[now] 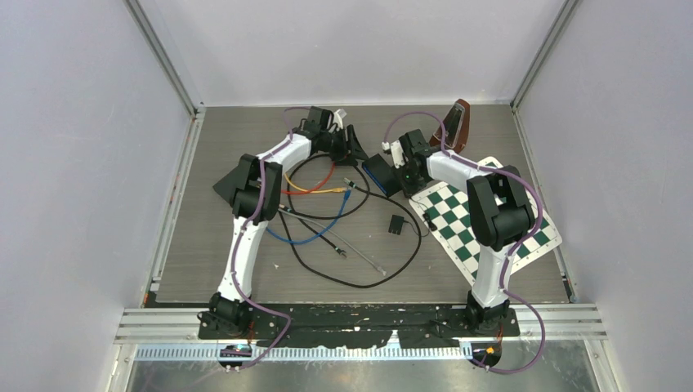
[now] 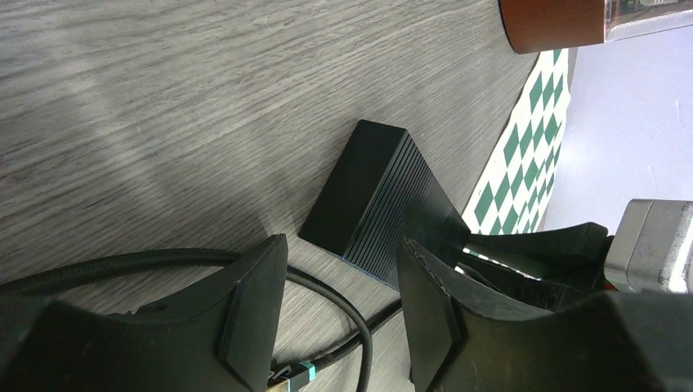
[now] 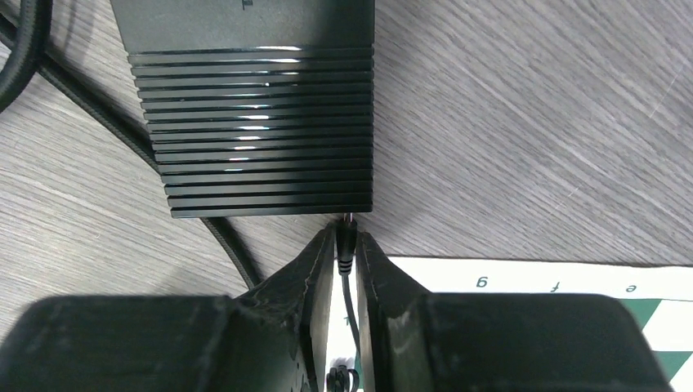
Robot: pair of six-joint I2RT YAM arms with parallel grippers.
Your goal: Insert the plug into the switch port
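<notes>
The black ribbed switch box [image 1: 379, 174] [image 2: 364, 188] [image 3: 255, 122] lies on the wooden table between the two grippers. In the right wrist view, my right gripper is closed around a thin black plug [image 3: 346, 249] at the box's near face, with a bit of metal pin visible between plug and box. The plug's cable runs down between the fingers. My left gripper is open, a short way from the box's end, with nothing seen between its fingers.
Black, red, yellow and blue cables [image 1: 297, 242] cover the middle of the table. A checkered board [image 1: 449, 217] lies at the right, with a brown leather object [image 1: 461, 122] behind it. A small black block [image 1: 395, 224] lies below the box.
</notes>
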